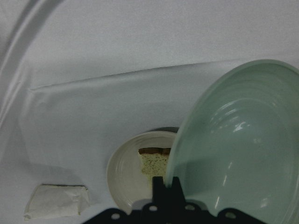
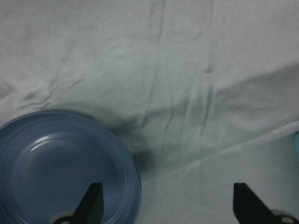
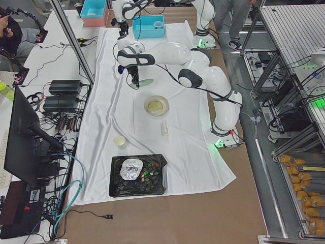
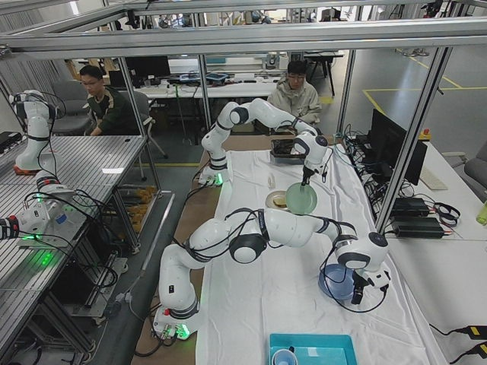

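My left gripper is shut on the rim of a pale green plate (image 1: 233,149), held tilted above the cloth beside a beige plate (image 1: 126,177) with a bread slice (image 1: 152,163) on it. My right gripper stands open, nothing between its fingers, over a blue plate (image 2: 65,158) near the turquoise bin (image 4: 312,342). In the camera left view the left arm largely hides the blue plate.
A wrapped white item (image 1: 53,200) lies near the beige plate. A cream cup (image 3: 120,140) and a black tray (image 3: 137,188) with foil and small pieces are at the near end. Much of the white cloth is clear.
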